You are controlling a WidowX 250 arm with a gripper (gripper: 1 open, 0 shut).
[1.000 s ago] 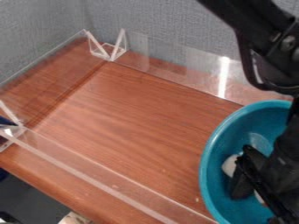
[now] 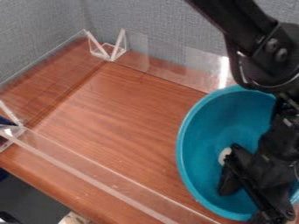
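A teal bowl (image 2: 202, 140) fills the right side of the camera view. My black gripper (image 2: 251, 184) reaches down into it, covering much of its right part. A small whitish object (image 2: 223, 156) shows beside the gripper at the left, mostly hidden behind it. The fingertips are dark and hard to make out against the bowl, so whether anything is between them is not clear.
The wooden surface (image 2: 111, 122) left of the bowl is clear. Clear plastic edging with white brackets (image 2: 107, 48) runs along the back and left. Grey walls stand behind.
The bowl has shifted left and up in the view, and my gripper and arm have moved along with it in the same direction.
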